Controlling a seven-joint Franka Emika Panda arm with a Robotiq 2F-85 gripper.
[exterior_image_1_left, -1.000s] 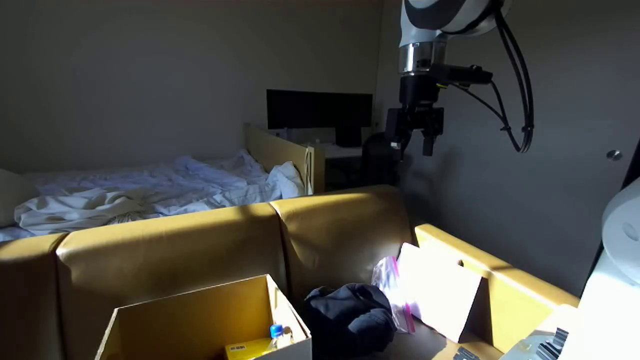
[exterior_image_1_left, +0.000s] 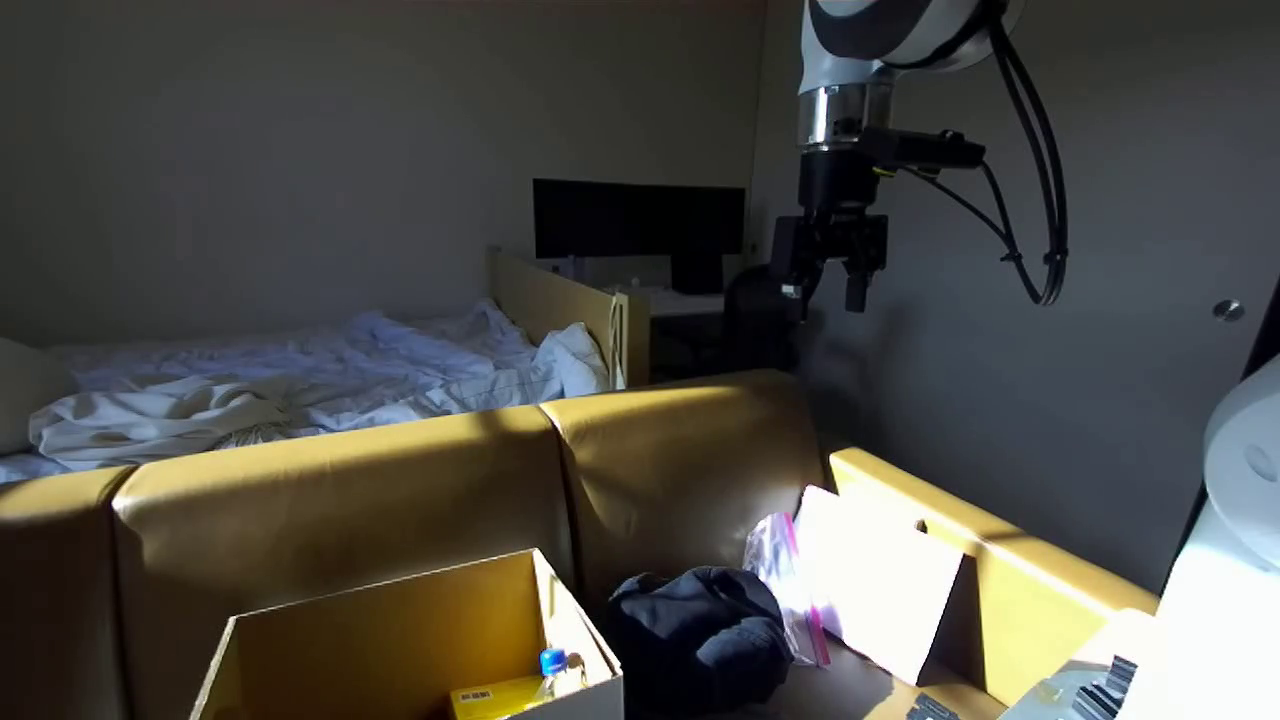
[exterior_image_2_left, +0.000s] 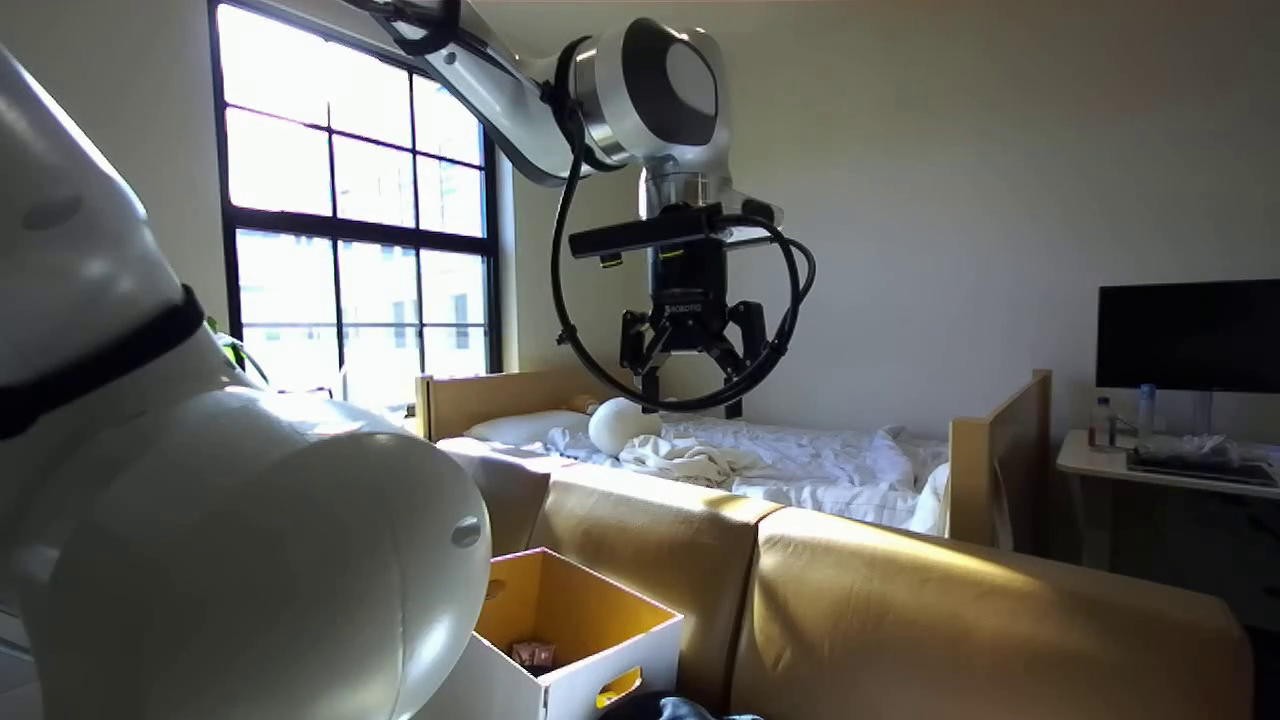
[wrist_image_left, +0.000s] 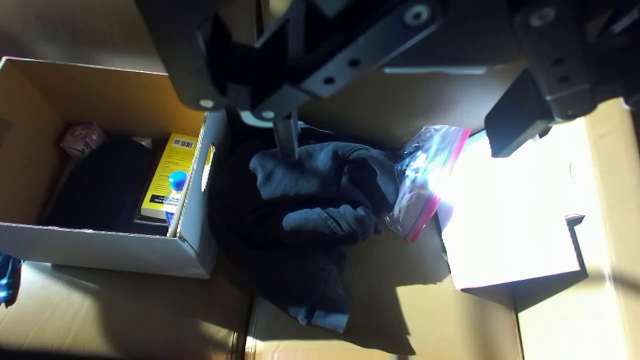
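Note:
High above the couch hangs my gripper (exterior_image_2_left: 692, 406), its fingers spread apart and only air between them; it is open. In the wrist view, a crumpled dark cloth (wrist_image_left: 327, 180) lies on the seat beneath it. Left of the cloth stands an open box (wrist_image_left: 126, 252), holding a yellow box (wrist_image_left: 172, 171), a bottle with a blue cap (wrist_image_left: 177, 181), a small pinkish packet (wrist_image_left: 83, 140) and something dark. A clear zip bag with pink edges (wrist_image_left: 427, 174) rests right of the cloth, touching or close to it.
A white panel (exterior_image_1_left: 882, 582) leans in the couch corner by the armrest (exterior_image_1_left: 1008, 528). The couch backrest (exterior_image_1_left: 360, 492) runs behind these things, with a bed (exterior_image_1_left: 360, 360) beyond it. Bare seat (wrist_image_left: 390, 312) shows in front of the cloth.

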